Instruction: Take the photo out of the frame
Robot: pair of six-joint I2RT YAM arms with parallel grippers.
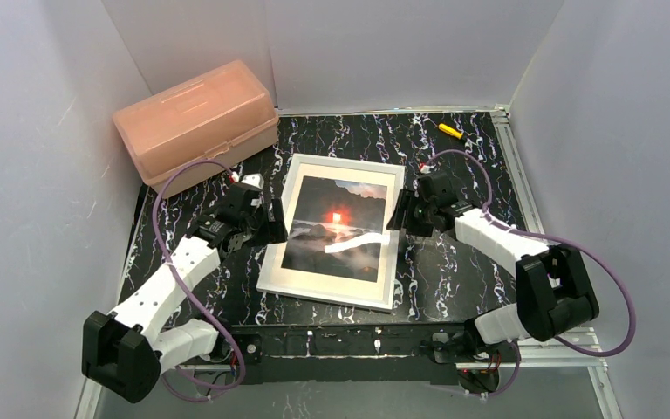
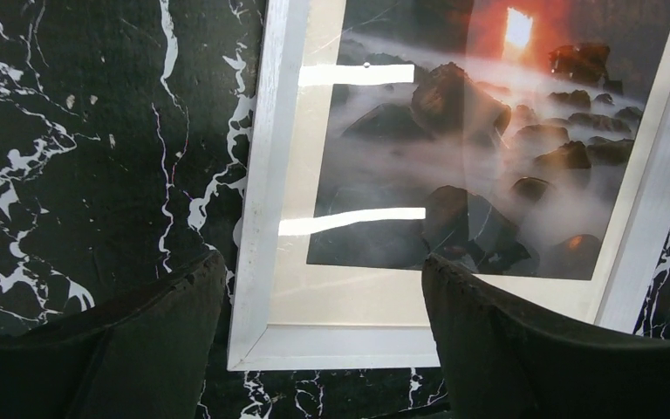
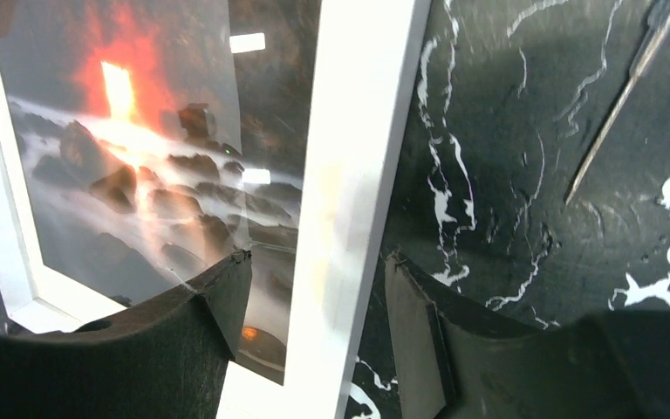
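Note:
Face up on the black marbled table lies the white picture frame [image 1: 331, 296]. Inside it, within a cream mat, is the photo [image 1: 336, 257] of misty rocks and a red sun. At the frame's left edge hovers my left gripper [image 1: 279, 222], its fingers apart; in the left wrist view the frame's left side and lower corner [image 2: 257, 340] show between them. On the opposite side my right gripper [image 1: 400, 212] is open, with its fingertips [image 3: 237, 266] on either side of the frame's right rail [image 3: 349, 175] in the image. Contact with the frame cannot be made out.
A closed pink toolbox [image 1: 196, 118] fills the back left corner. A yellow-handled screwdriver [image 1: 450, 131] lies at the back right, another tool's metal shaft [image 3: 606, 127] visible beside the frame in the right wrist view. Bare table remains behind the frame. Bright reflections cross the photo.

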